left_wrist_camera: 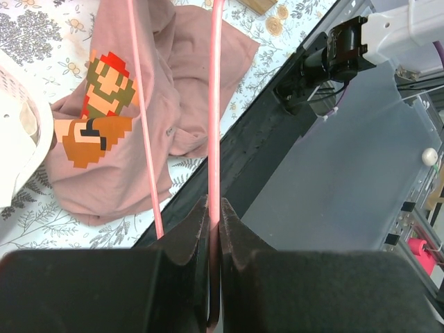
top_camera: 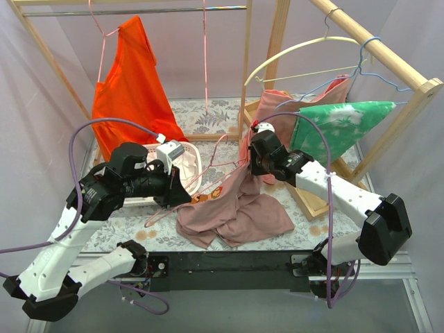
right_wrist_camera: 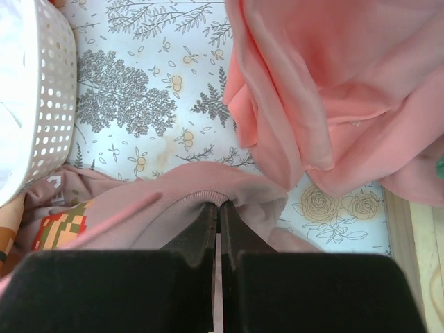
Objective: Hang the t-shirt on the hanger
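Note:
A dusty-pink t-shirt with an orange pixel print lies bunched on the floral surface. My left gripper is shut on a pink hanger, held above the shirt's left side. My right gripper is shut on the shirt's ribbed collar, lifting it a little; in the top view it is at the shirt's upper right.
A white basket stands behind my left gripper. An orange garment hangs at back left. At right, salmon and green garments hang on a wooden rack. A dark table edge runs along the front.

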